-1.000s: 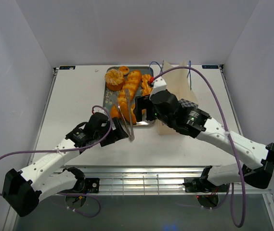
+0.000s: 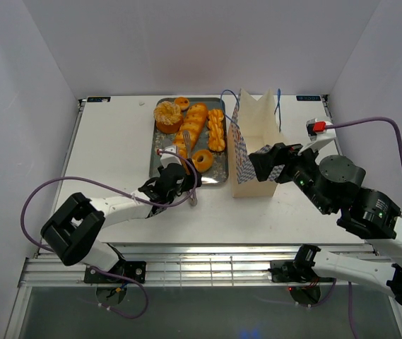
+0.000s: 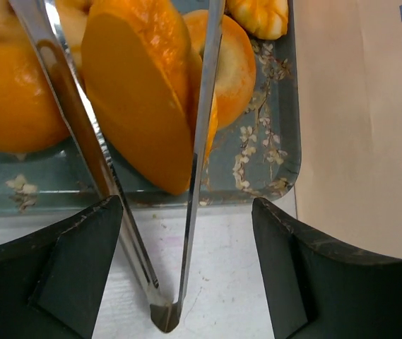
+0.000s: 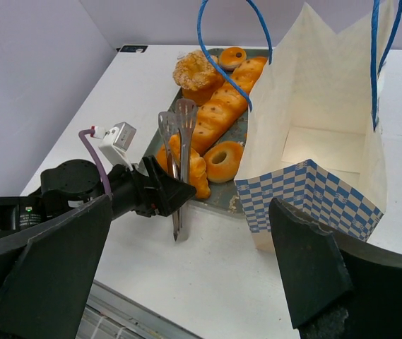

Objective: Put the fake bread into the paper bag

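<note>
Several pieces of fake bread lie on the dark tray: a braided loaf (image 2: 190,123), a twisted loaf (image 2: 216,130), a ring-shaped bread (image 2: 203,160) and a round loaf (image 2: 167,116). Metal tongs (image 3: 186,265) reach over the tray's near edge, their arms astride an orange bread (image 3: 133,99); whether they touch it I cannot tell. My left gripper is open around the tongs, with gaps on both sides. The paper bag (image 4: 264,134) stands upright and open at the tray's right. In front of the bag, my right gripper (image 2: 258,167) is open and empty.
The tray (image 2: 219,175) sits close against the bag's left side. Blue cord handles (image 4: 202,35) arch above the bag. White table (image 2: 109,152) is clear to the left and along the front.
My left gripper has moved right and come around the tongs. My right arm has swung right, away from the tray, to the bag's front. Tray and bag look unmoved.
</note>
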